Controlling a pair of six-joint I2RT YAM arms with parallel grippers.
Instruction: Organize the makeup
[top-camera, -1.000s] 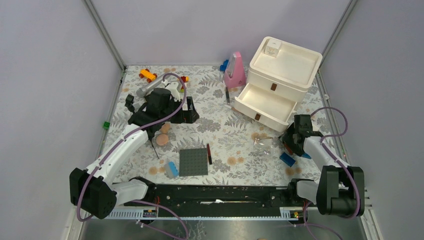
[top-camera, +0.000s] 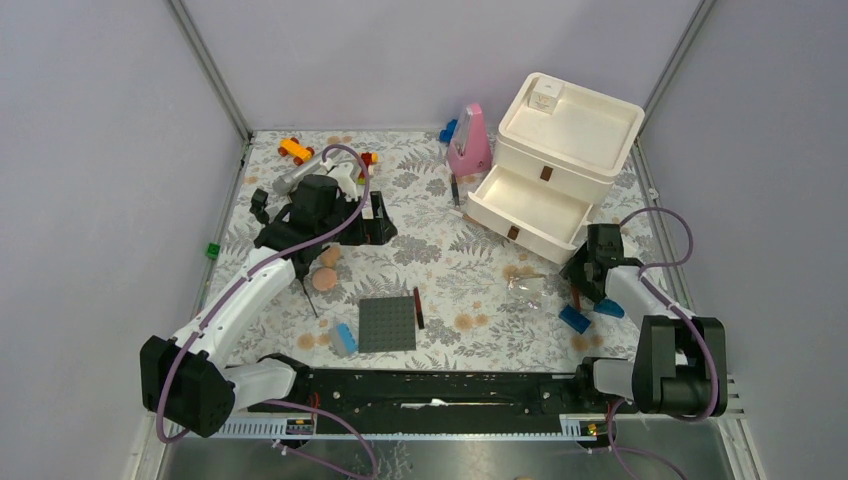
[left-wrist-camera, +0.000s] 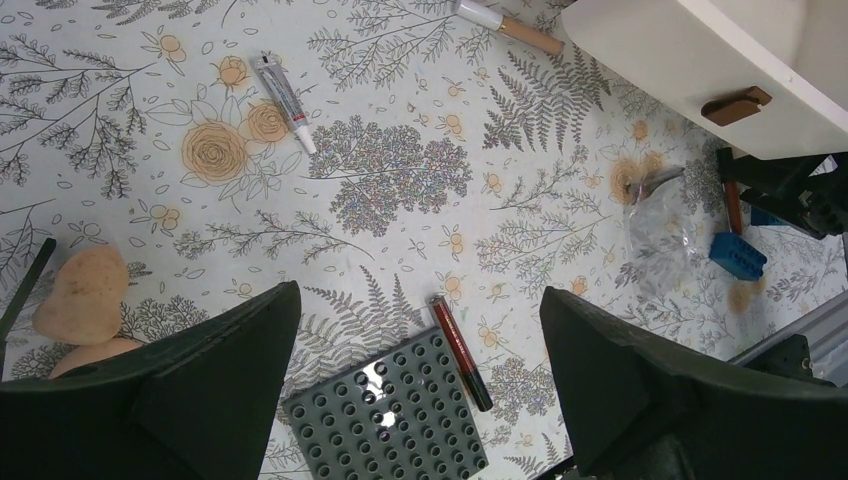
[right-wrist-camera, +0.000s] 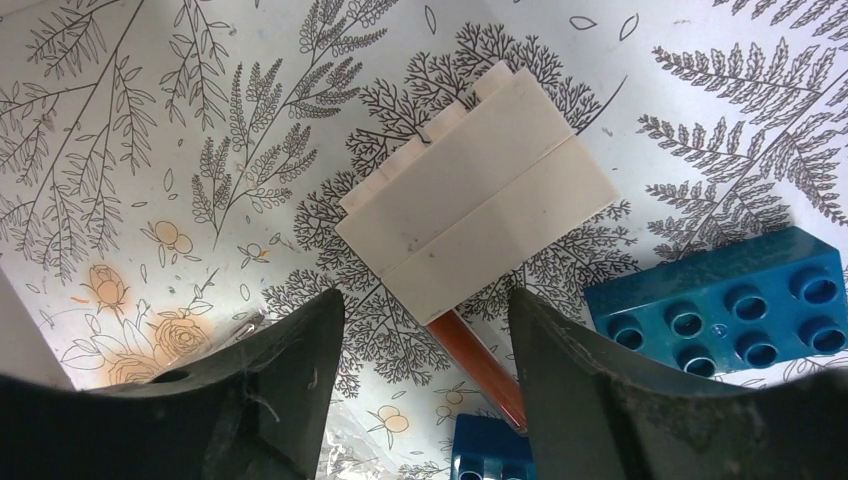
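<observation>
My right gripper (top-camera: 580, 280) is low at the right, below the open drawer (top-camera: 530, 208) of the white organizer (top-camera: 570, 120). Its part-open fingers in the right wrist view straddle a red-brown pencil-like item (right-wrist-camera: 470, 360), whose upper end meets two pale bricks (right-wrist-camera: 470, 200). My left gripper (top-camera: 378, 220) stands open over the left-middle table, empty. Below it in the left wrist view lie a white tube (left-wrist-camera: 285, 100), a dark red pencil-like item (left-wrist-camera: 460, 350) and a capped stick (left-wrist-camera: 510, 28).
Blue bricks (right-wrist-camera: 715, 300) and a clear bag (left-wrist-camera: 660, 235) lie near the right gripper. A grey baseplate (top-camera: 387, 323), toy pieces (top-camera: 296, 150) and a pink object (top-camera: 469, 142) occupy the table. The center is fairly clear.
My right arm has shifted slightly toward the back and left, uncovering more of a blue brick in the top view. The left arm is nearly still.
</observation>
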